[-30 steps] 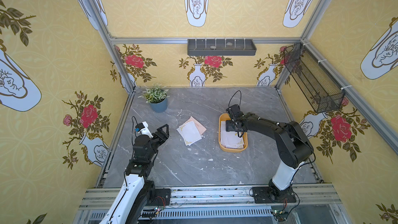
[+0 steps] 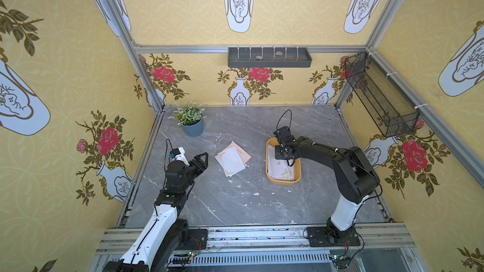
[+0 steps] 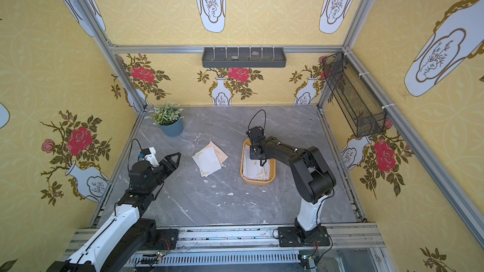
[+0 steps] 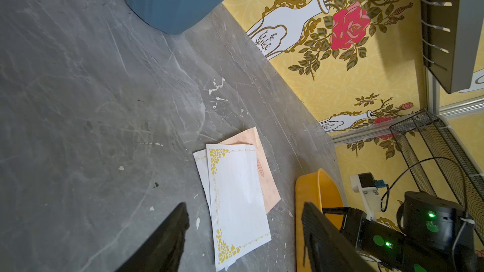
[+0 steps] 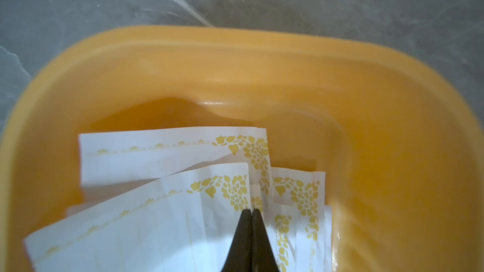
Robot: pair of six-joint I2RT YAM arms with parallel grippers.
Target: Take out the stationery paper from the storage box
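Note:
An orange storage box (image 2: 297,173) holds several white sheets of stationery paper (image 5: 151,221) with gold borders. My right gripper is shut over the top sheet, near its patterned corner; whether paper is between the fingertips I cannot tell. Left of the box, white sheets (image 2: 231,163) lie on a pink sheet (image 4: 267,181) on the table. My left gripper (image 2: 200,161) hangs open above the table, left of these sheets, with nothing between its fingers in the left wrist view.
A blue plant pot (image 2: 193,127) stands at the back left of the grey table (image 2: 227,206). A dark rack (image 2: 269,63) and a wire basket (image 2: 380,95) are mounted on the walls. The front middle is clear.
My left arm has shifted slightly to the right. The right gripper has moved slightly left within the box.

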